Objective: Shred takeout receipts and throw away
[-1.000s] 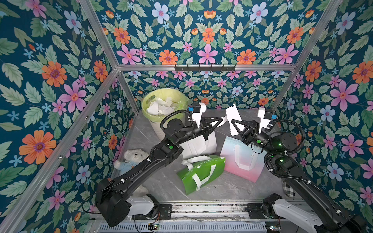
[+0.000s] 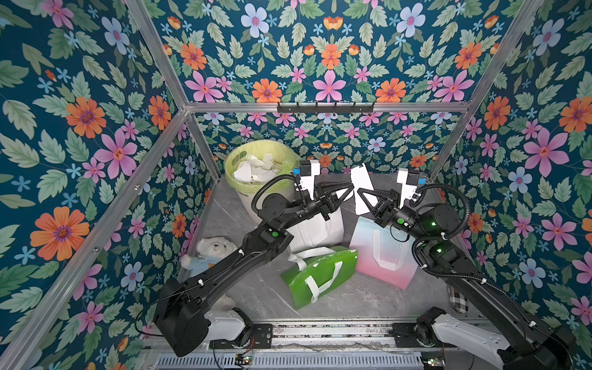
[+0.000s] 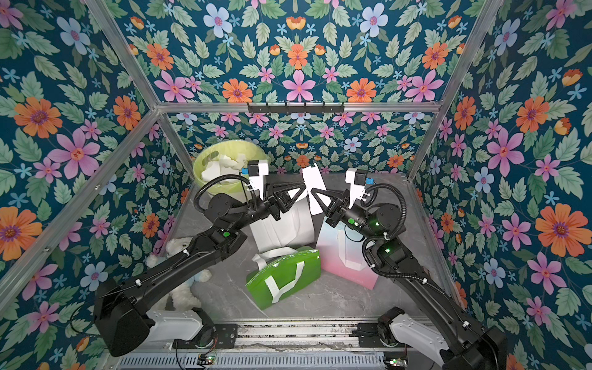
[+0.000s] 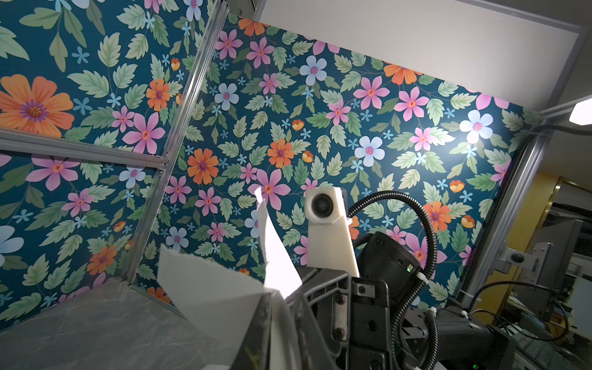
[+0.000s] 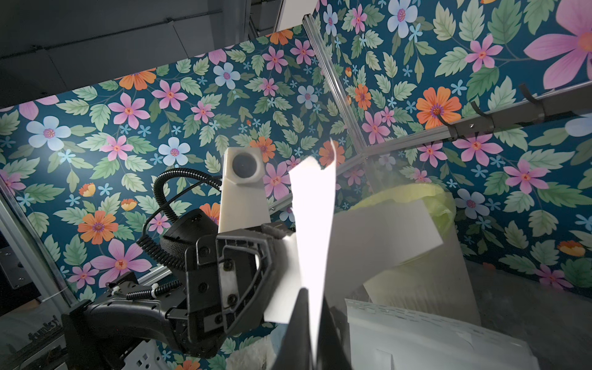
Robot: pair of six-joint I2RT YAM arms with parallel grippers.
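Above the table's middle, my two grippers face each other closely. My right gripper is shut on an upright white receipt piece, whose top edge looks ragged. Opposite it is my left gripper. In the left wrist view, white paper shows in a narrow gap between its fingers; whether they grip it is unclear. A broad white piece spreads from there to the left. At the back left, the bin with a yellow-green liner holds several white paper scraps.
Below the grippers lie a white bag, a green bag and a pink-blue bag. A plush toy is at the left. Grey table shows bare at the back right.
My right gripper has moved left with its paper, toward the left gripper. The left gripper has shifted slightly left, and the gap between the two has narrowed.
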